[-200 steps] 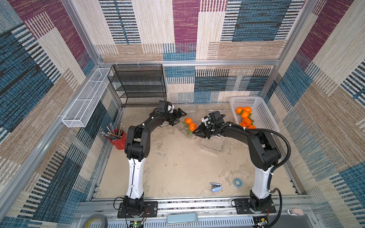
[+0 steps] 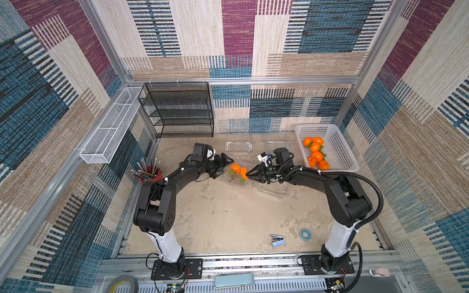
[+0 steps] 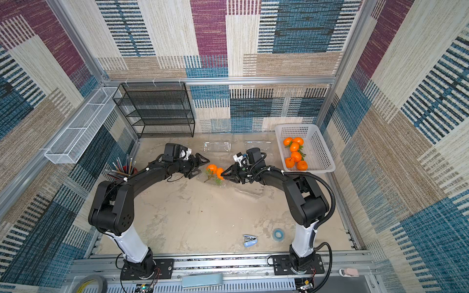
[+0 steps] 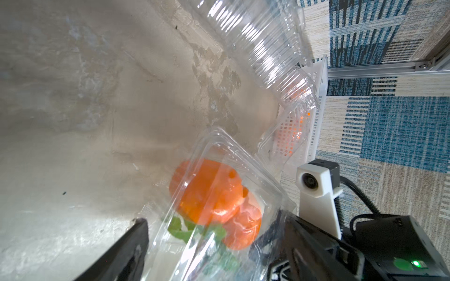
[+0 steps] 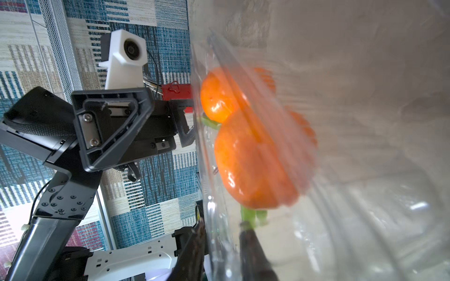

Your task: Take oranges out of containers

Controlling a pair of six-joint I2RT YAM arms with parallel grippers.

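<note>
A clear plastic container (image 4: pixel 225 142) holds two oranges (image 4: pixel 206 189) with green leaves, between my grippers at mid table. My right gripper (image 2: pixel 249 173) is shut on the container's edge; in the right wrist view the plastic wall runs between its blurred fingers. My left gripper (image 2: pixel 222 163) stands open at the container's left, just apart from the oranges, its fingers on either side of the lower left wrist view. More oranges (image 2: pixel 315 146) lie in a white basket (image 2: pixel 342 149) at the back right.
Empty clear containers (image 2: pixel 238 146) lie at the back and right of centre. A black rack (image 2: pixel 175 107) stands back left, a red pen cup (image 2: pixel 151 175) left. A stapler (image 2: pixel 277 240) and tape roll (image 2: pixel 304 234) lie front right. The front middle is clear.
Both grippers and the held container with its oranges have moved toward the front and left, the left gripper more than the right.
</note>
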